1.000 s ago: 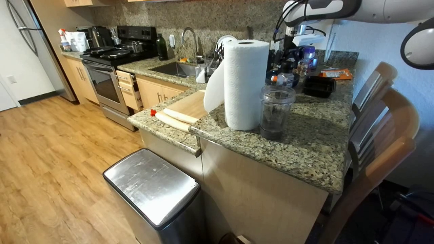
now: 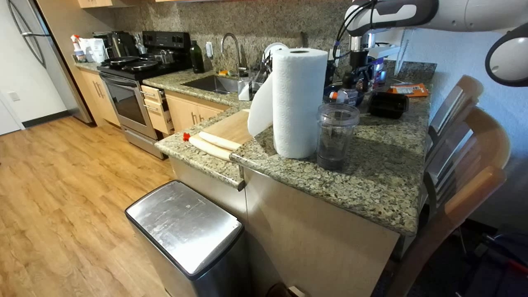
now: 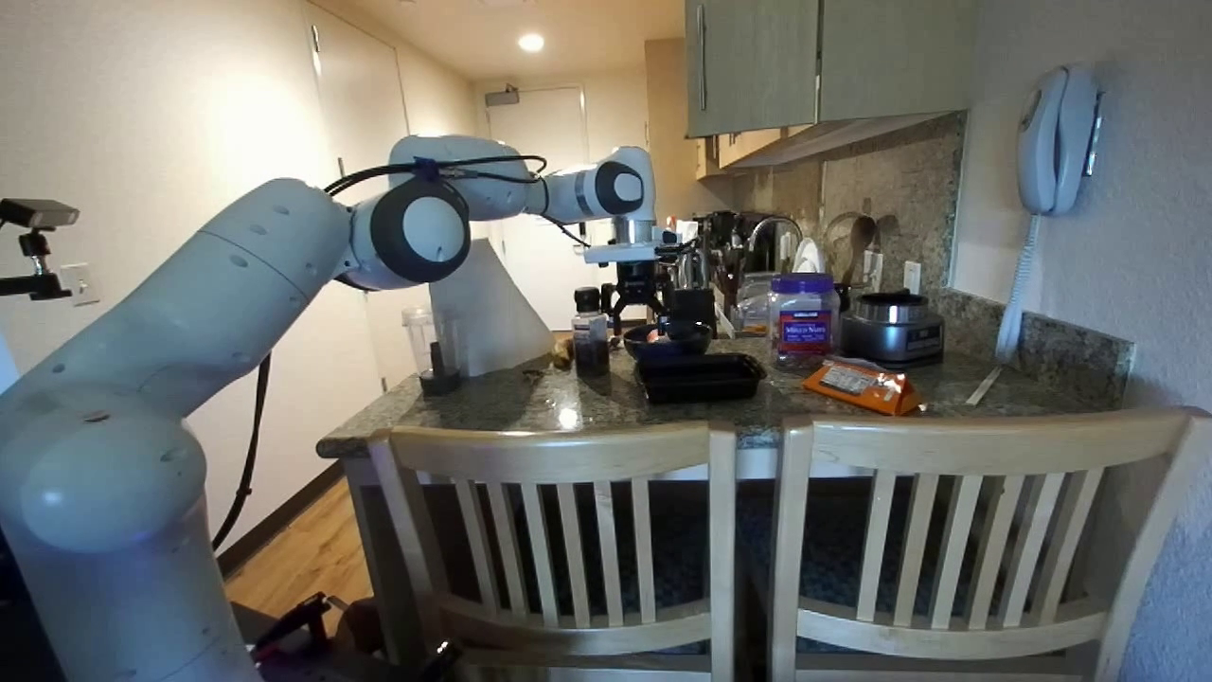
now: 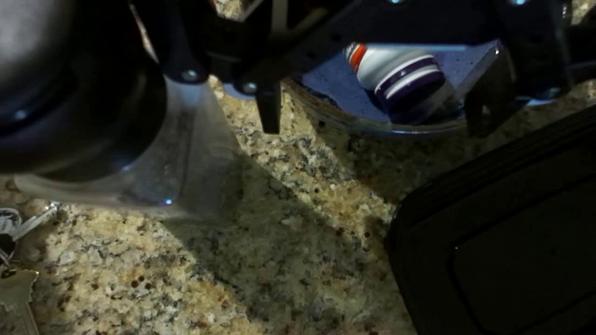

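My gripper stands open in the wrist view, its two dark fingers far apart. Beyond them lies a dark bowl [image 4: 385, 129], partly covered by the gripper's linkage. Inside that bowl is a small white item with orange and purple bands [image 4: 410, 81]; nothing shows pinched by the fingers. In exterior view 2 the gripper is just above the bowl [image 3: 668, 343]; whether it touches the bowl is unclear. A clear bottle with a black cap [image 3: 588, 330] stands upright close to the gripper.
A black tray [image 3: 699, 377] sits beside the bowl. Nearby are a purple-lidded nut jar [image 3: 804, 318] and an orange bag [image 3: 865, 386]. Keys [image 4: 19, 296] lie near the bottle. A clear cup [image 2: 336, 136] and paper towel roll [image 2: 299, 106] occupy the counter's other end.
In exterior view 1 my gripper has shifted right and slightly lower, and now covers more of the purple-lidded jar. Objects on the counter look unmoved.
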